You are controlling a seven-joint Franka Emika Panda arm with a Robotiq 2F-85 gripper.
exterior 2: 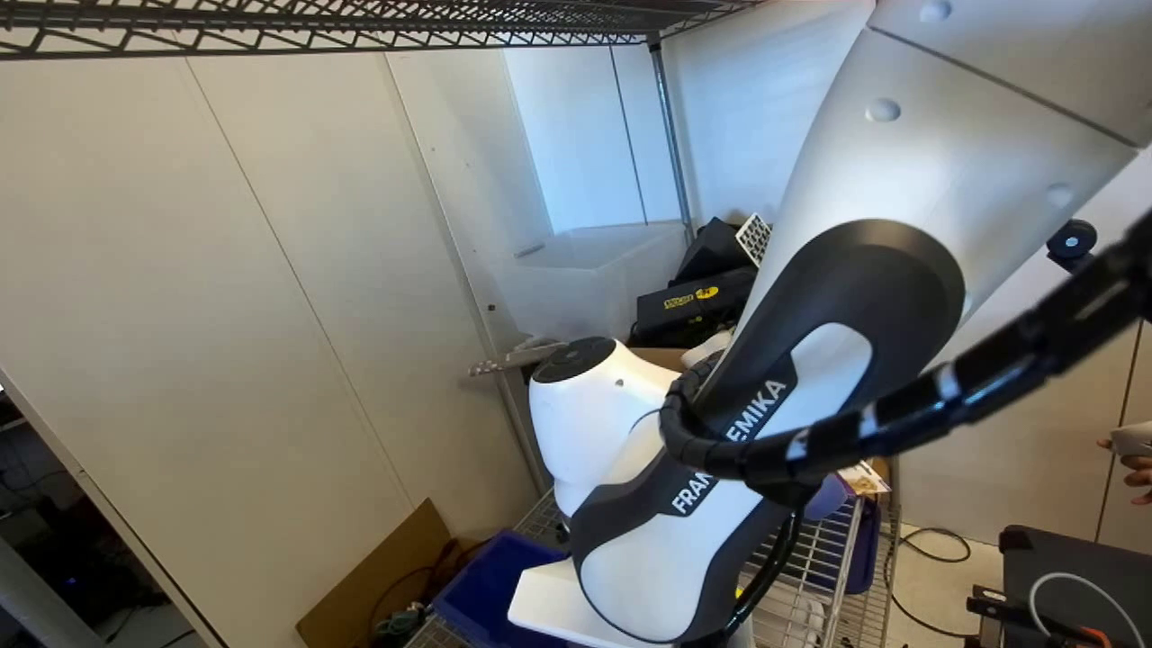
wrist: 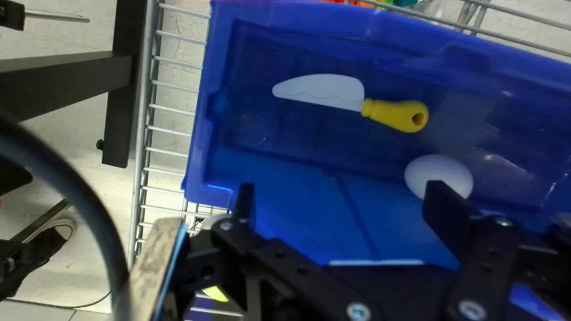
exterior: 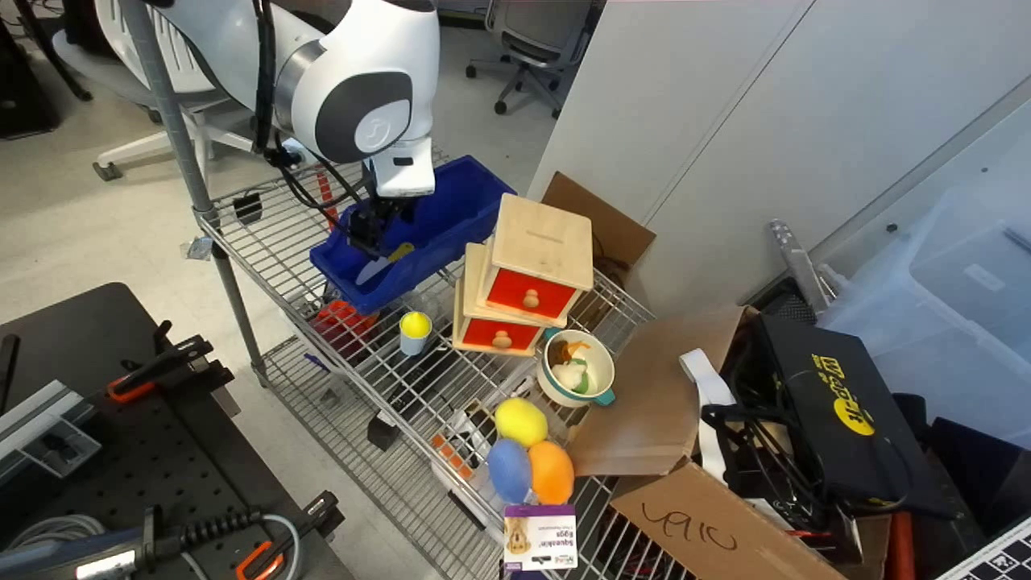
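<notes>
In the wrist view, a toy knife (wrist: 333,91) with a white blade and yellow handle lies flat in the blue bin (wrist: 299,24). A white egg-shaped object (wrist: 437,174) rests in the same bin, partly behind one fingertip. My gripper is open over the bin's near side, its fingers wide apart and nothing between them. The knife lies beyond the fingertips, the egg-shaped object beside the right one. In exterior view 1 the gripper is dark and partly hidden by cables above the bin (exterior: 464,174). The arm hides the gripper in exterior view 2.
Beside the bin stand stacked wooden boxes (exterior: 541,237) with red fronts. A small cup with a yellow top (exterior: 415,332), a bowl of toys (exterior: 601,362) and coloured eggs (exterior: 521,422) share the wire shelf. An open cardboard box (exterior: 647,406) flanks them.
</notes>
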